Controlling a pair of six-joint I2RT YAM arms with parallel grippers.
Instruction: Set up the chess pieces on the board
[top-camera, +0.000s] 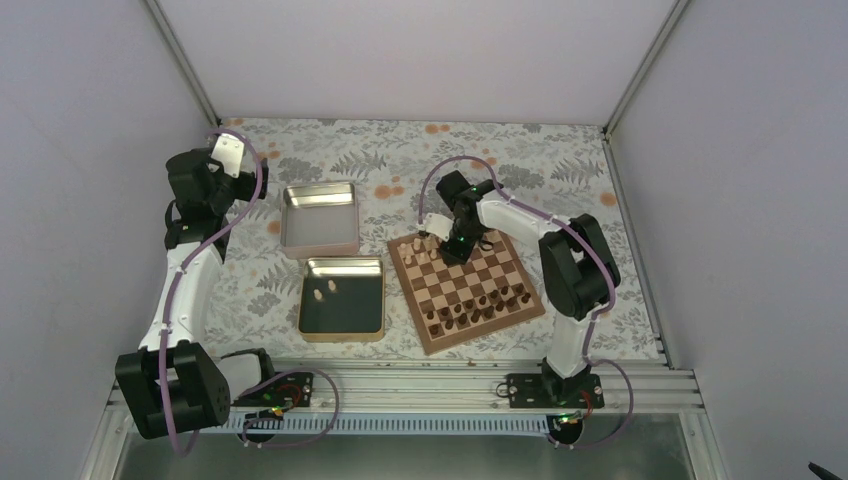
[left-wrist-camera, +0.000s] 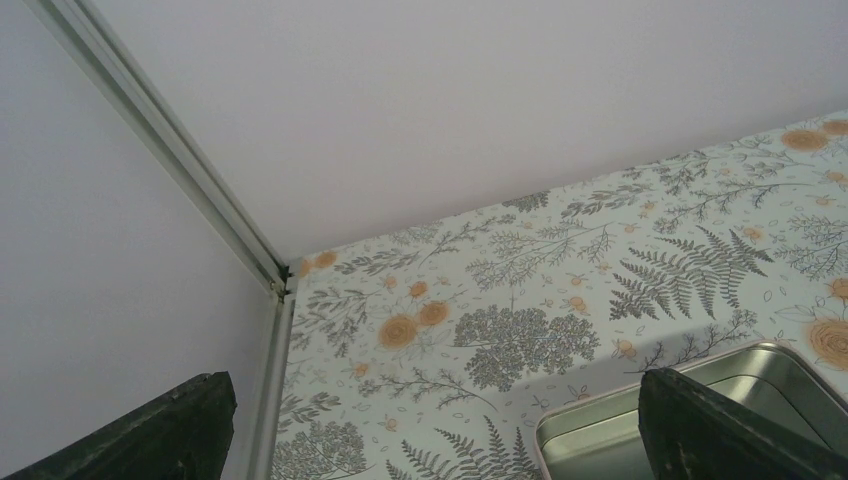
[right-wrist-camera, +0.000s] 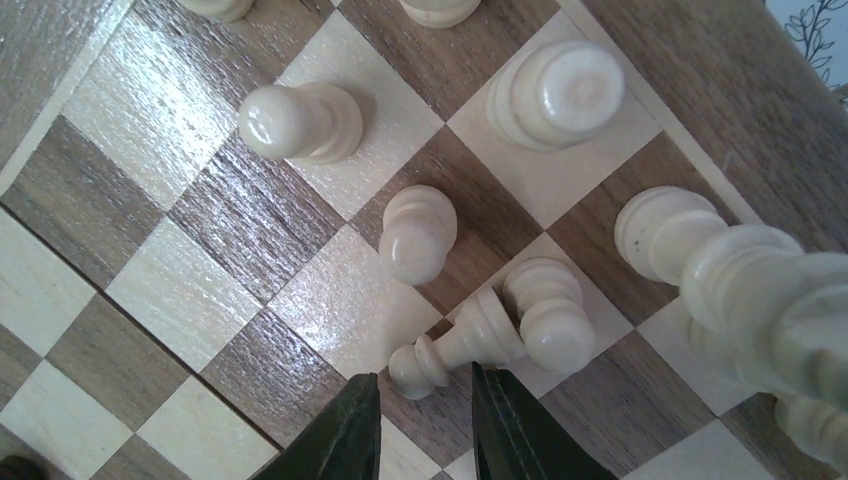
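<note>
The wooden chessboard (top-camera: 446, 291) bears dark pieces (top-camera: 472, 306) standing along its near side and light pieces (top-camera: 408, 250) at its far side. In the right wrist view a light pawn (right-wrist-camera: 465, 335) lies tipped over, its base against an upright light pawn (right-wrist-camera: 557, 335). My right gripper is partly open, its fingertips on either side of the tipped pawn's head; no grip on it shows. Another light pawn (right-wrist-camera: 418, 234) and a rook (right-wrist-camera: 560, 95) stand beyond. My left gripper is wide open and empty, far from the board.
Two light pieces (top-camera: 318, 295) lie in the dark-floored tray (top-camera: 342, 337) left of the board. Behind it an empty metal tray (top-camera: 320, 247) stands. Taller light pieces (right-wrist-camera: 760, 290) crowd the right of the right wrist view. The board's middle is clear.
</note>
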